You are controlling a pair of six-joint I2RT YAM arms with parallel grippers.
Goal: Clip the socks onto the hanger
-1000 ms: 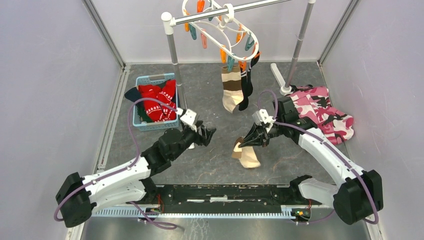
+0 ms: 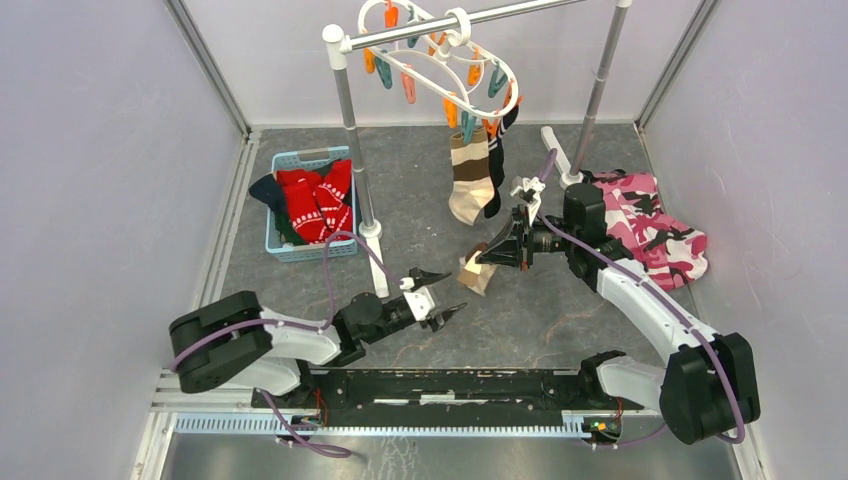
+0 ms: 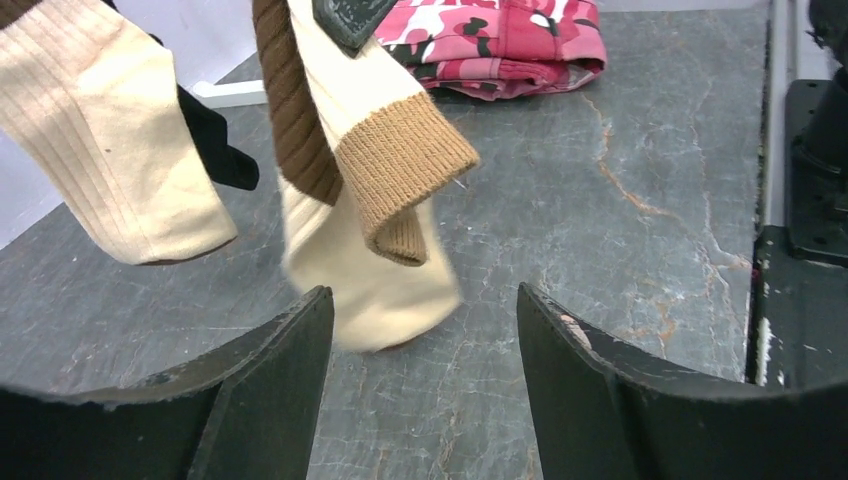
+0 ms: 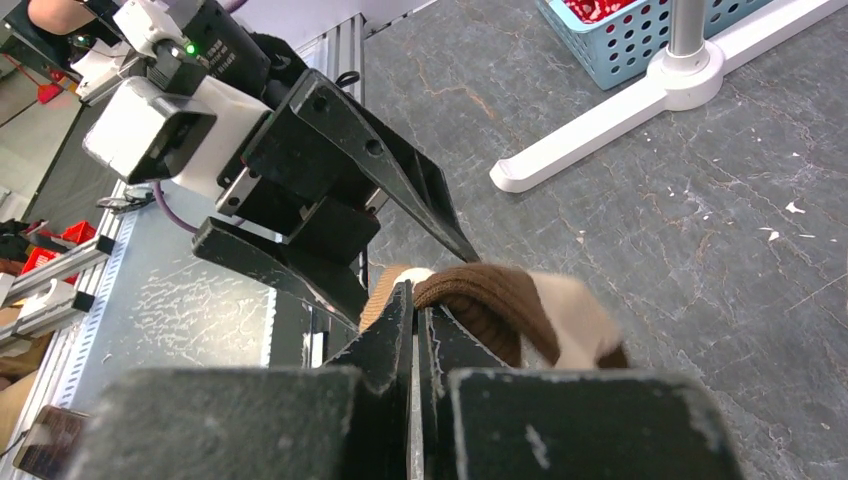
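A brown, tan and cream sock (image 2: 478, 276) dangles above the floor from my right gripper (image 2: 478, 258). In the right wrist view my fingers are pressed together on its brown part (image 4: 490, 300), and its far end is blurred. My left gripper (image 2: 447, 298) stands open to the left of this sock, touching nothing; the left wrist view has the sock's tan cuff (image 3: 405, 160) beyond and above the gap between its fingertips. On the white hanger (image 2: 490, 108) at the top, colored clips hold a striped sock (image 2: 472, 178) and a dark sock (image 2: 497, 165).
A blue basket (image 2: 285, 250) with red and dark socks stands at left, beside the rack's post (image 2: 362, 185). Folded pink camouflage cloth (image 2: 650, 225) lies at right. The floor between the arms and the rack is mostly clear.
My left gripper has come down and to the right, closer to the held sock. That sock has swung left and back to hanging below my right gripper. The hanging socks shifted slightly.
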